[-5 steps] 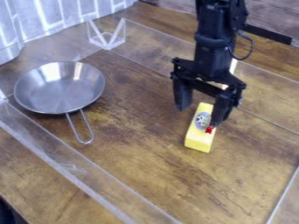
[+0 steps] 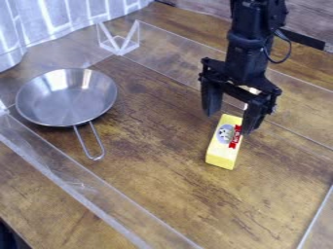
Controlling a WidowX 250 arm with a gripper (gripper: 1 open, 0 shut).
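Note:
A yellow box (image 2: 221,153) with a small picture and red marks lies on the wooden table in the middle right of the camera view. The black gripper (image 2: 232,103) is open just above the box's far end, its fingers spread to either side, with nothing seen held between them.
A steel pan (image 2: 65,93) with a long handle sits at the left. A white wire-like object (image 2: 119,39) stands at the back left, and a light item behind the gripper is mostly hidden. The front of the table (image 2: 156,204) is clear.
The gripper has shifted slightly over the box, with a small change in its angle. The box and pan have not moved.

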